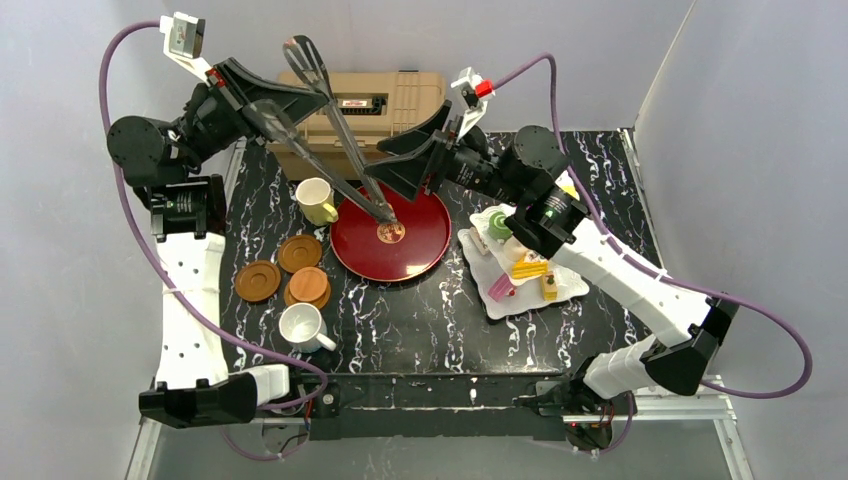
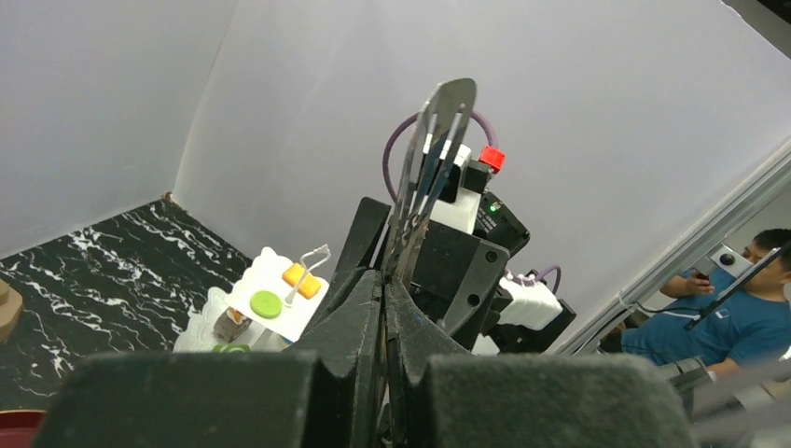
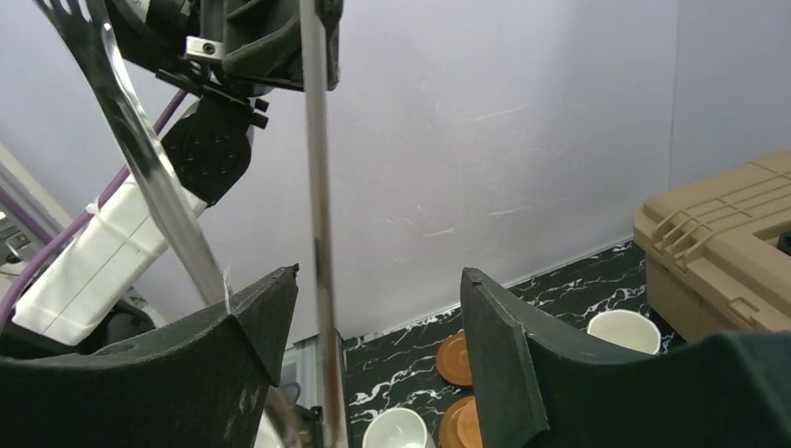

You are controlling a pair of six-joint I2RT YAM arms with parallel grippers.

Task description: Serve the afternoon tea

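My left gripper (image 1: 328, 97) is shut on the metal tongs (image 1: 350, 148), high over the back of the table. Their joined end reaches down over the red round plate (image 1: 430, 240); in the left wrist view the tongs (image 2: 452, 105) rise beyond the closed fingers. Just right of the tongs' shafts, my right gripper (image 1: 373, 158) stands open. In the right wrist view one shaft (image 3: 319, 187) appears between its spread fingers, nearer the left one; whether it touches cannot be told. Cakes on white trays (image 1: 572, 284) sit at the right, partly hidden by my right arm.
A yellow-green cup (image 1: 315, 200), brown coasters (image 1: 258, 281) and a white cup (image 1: 303, 326) stand along the left side. Behind the plate is a tan case (image 1: 420, 100). The table's front middle is clear. In the left wrist view a person (image 2: 737, 308) is visible beyond a frame.
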